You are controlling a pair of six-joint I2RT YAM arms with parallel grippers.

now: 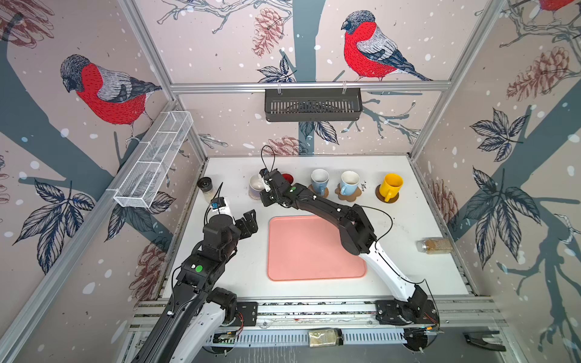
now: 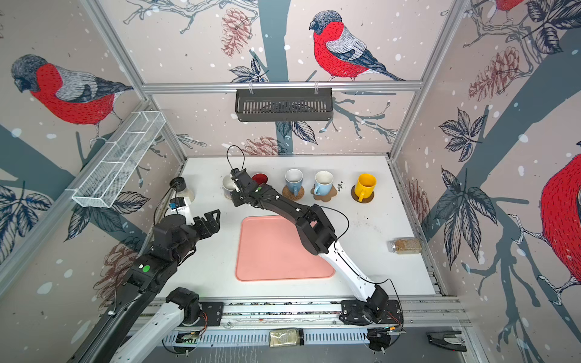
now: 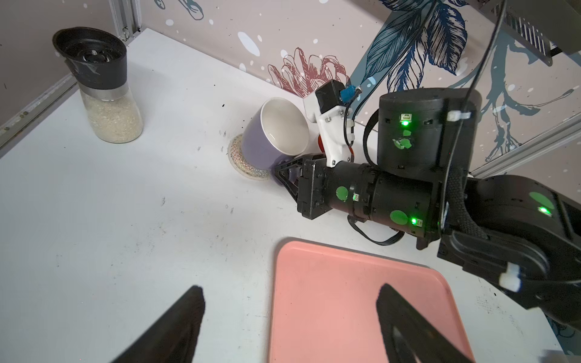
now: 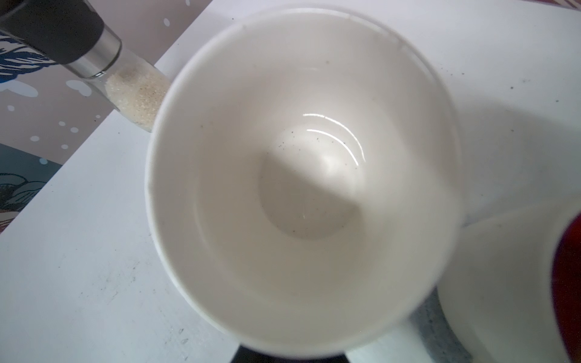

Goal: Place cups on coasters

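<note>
A lilac cup (image 3: 260,142) with white inside (image 4: 302,181) is held tilted just over a speckled coaster (image 3: 237,158) by my right gripper, shut on it. A red cup (image 1: 288,178) stands behind that arm, partly hidden. Light blue cups (image 1: 319,180) and a yellow cup (image 1: 393,182) stand on brown coasters along the back. My left gripper (image 1: 250,221) hangs at the left with fingers apart, nothing between them, left of the pink tray.
The pink tray (image 1: 316,260) is empty in front. A grinder (image 3: 112,112) stands at the back left, a jar (image 1: 434,245) at the right. A wire shelf (image 1: 151,160) hangs on the left; the front left table is clear.
</note>
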